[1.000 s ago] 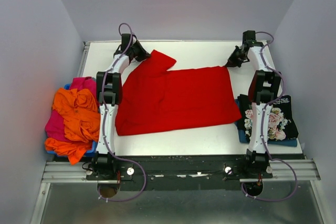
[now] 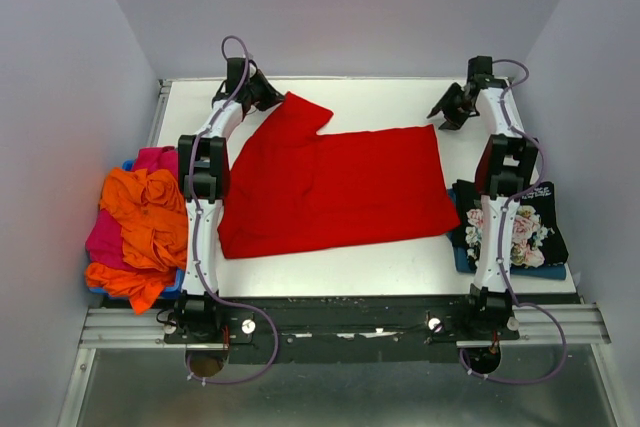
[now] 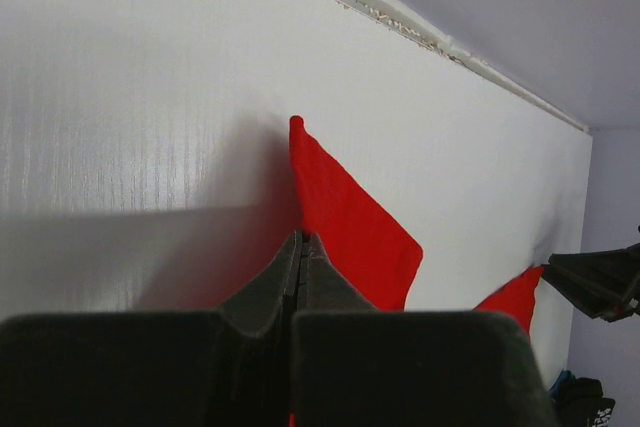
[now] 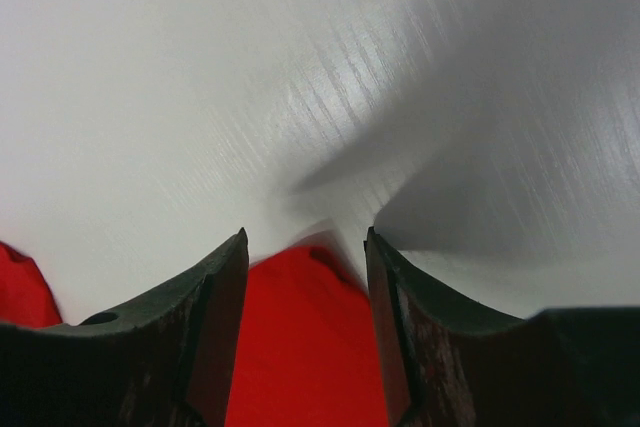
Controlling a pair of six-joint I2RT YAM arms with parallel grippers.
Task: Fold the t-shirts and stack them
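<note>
The red T-shirt (image 2: 340, 187) lies spread on the white table, its upper left corner raised to a peak. My left gripper (image 2: 276, 95) is shut at that peak; the left wrist view shows red cloth (image 3: 350, 227) rising from behind its fingertips (image 3: 305, 247). Whether cloth is between them is hard to tell. My right gripper (image 2: 445, 115) stands open just past the shirt's upper right corner, which shows between and beyond its fingers in the right wrist view (image 4: 307, 242).
A blue bin heaped with orange and pink clothes (image 2: 140, 227) stands at left. A stack of folded dark shirts, floral on top (image 2: 525, 232), lies at lower right. The back strip of table is clear.
My right gripper has opened and shifted slightly away from the shirt's right corner. My left gripper moved slightly left from a second ago.
</note>
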